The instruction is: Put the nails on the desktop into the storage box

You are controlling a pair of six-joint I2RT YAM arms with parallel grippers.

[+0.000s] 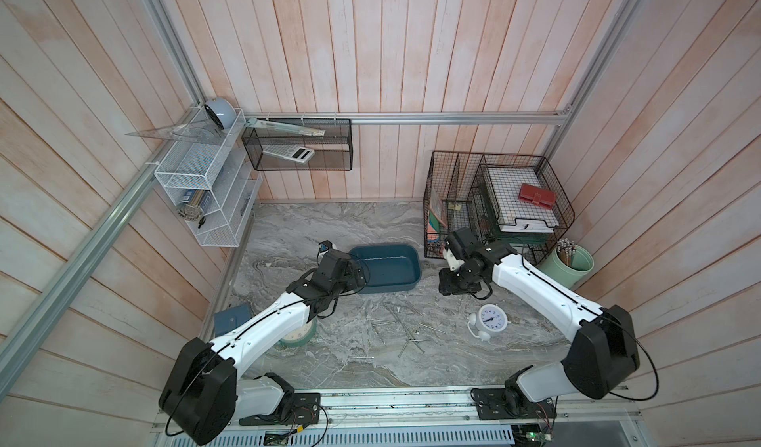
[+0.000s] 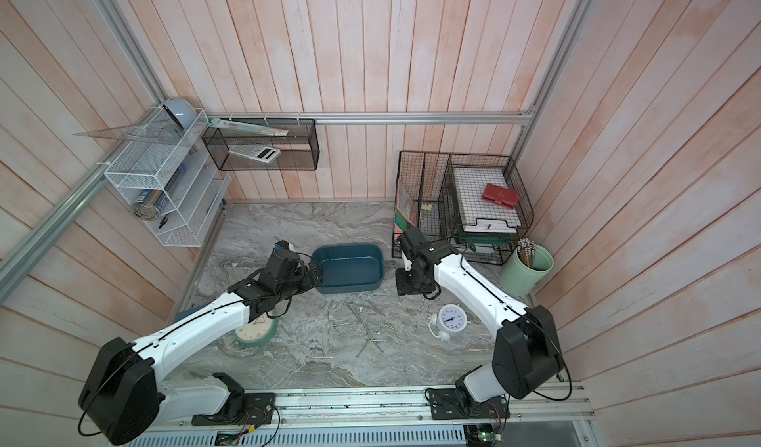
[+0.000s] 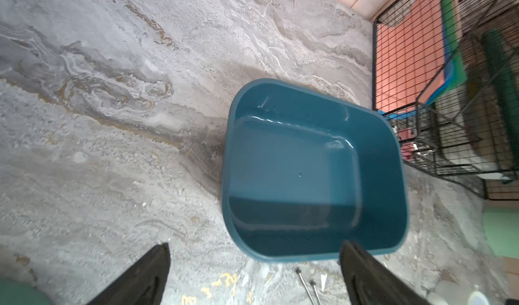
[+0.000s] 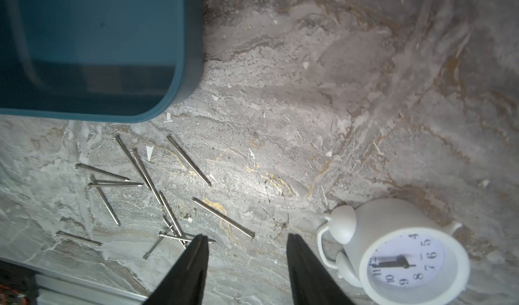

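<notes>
Several thin metal nails lie loose on the marbled desktop, among them one nail point(image 4: 223, 217) near my right gripper and another nail point(image 4: 188, 160) closer to the box. The dark teal storage box point(image 1: 385, 289) stands in the middle of the desk; its visible floor looks empty in the left wrist view. My left gripper is open beside the box's left end, nothing between its fingers. My right gripper hangs open above the desk, between the nails and the white clock, also holding nothing.
A white twin-bell clock point(image 4: 411, 251) sits right of the nails. Behind my right arm stands a black wire rack point(image 1: 432, 209), with a green bin point(image 1: 572, 266) beside it. A round green-and-white object point(image 2: 257, 329) lies under my left arm. The back left desktop is clear.
</notes>
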